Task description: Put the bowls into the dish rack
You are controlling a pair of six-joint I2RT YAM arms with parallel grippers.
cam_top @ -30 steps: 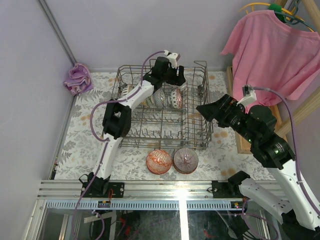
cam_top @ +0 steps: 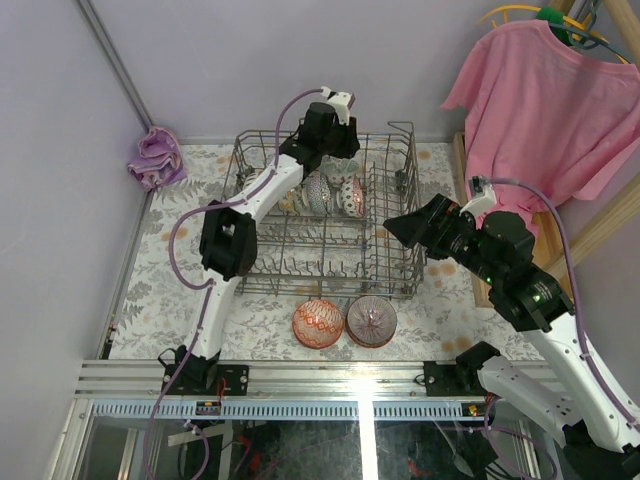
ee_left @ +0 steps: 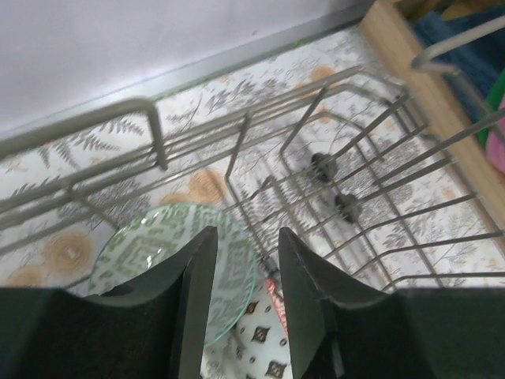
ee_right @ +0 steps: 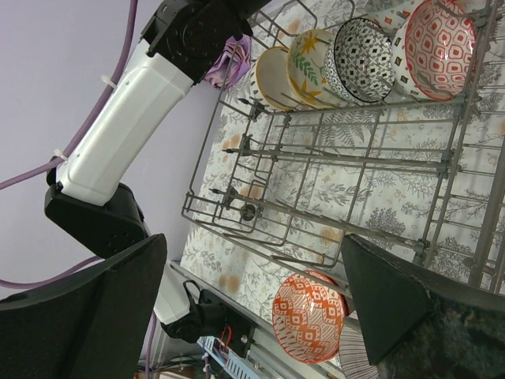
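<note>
My left gripper hangs over the back of the dish rack. Its fingers stand part open in the left wrist view, with a green-and-white patterned bowl just below the fingertips and no visible grip on it. Several patterned bowls line the rack's rear row, including a black-and-white bowl, a red patterned bowl and a leaf-patterned bowl. In front of the rack, an orange bowl and a grey-brown bowl sit side by side. Empty and open, my right gripper hovers by the rack's right side.
Wire tines and raised sides of the rack surround the left gripper. A wooden stand and a pink shirt are at the right. A purple cloth lies at the back left. The rack's front part holds no bowls.
The left gripper has shifted slightly left and up in the top view, uncovering part of the green-and-white bowl. The right arm has swung a little left. The front bowls have not moved.
</note>
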